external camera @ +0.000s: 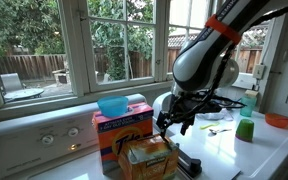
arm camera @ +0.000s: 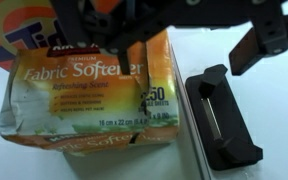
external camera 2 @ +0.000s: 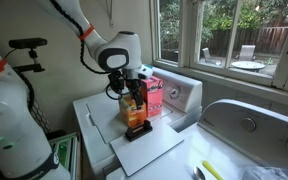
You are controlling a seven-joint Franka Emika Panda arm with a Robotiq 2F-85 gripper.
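My gripper [external camera: 175,127] is open above the black slotted object and the fabric softener box, with nothing between its fingers. The orange and green fabric softener box [external camera: 149,158] stands on the white washer top in front of the orange Tide box [external camera: 121,134]. In the wrist view, the left finger overlaps the top of the softener box [arm camera: 79,95]. The right finger is over bare white surface, above the black object [arm camera: 222,120]. That black object lies beside the box, also visible in exterior view 2 below the gripper [external camera 2: 127,92].
A blue bowl [external camera: 113,106] rests on the Tide box. To the right are a green cup [external camera: 245,130] and an orange pan [external camera: 281,121]. A yellow-handled item [external camera 2: 212,170] and a clear bag [external camera 2: 267,173] lie in the foreground of exterior view 2. A window is behind.
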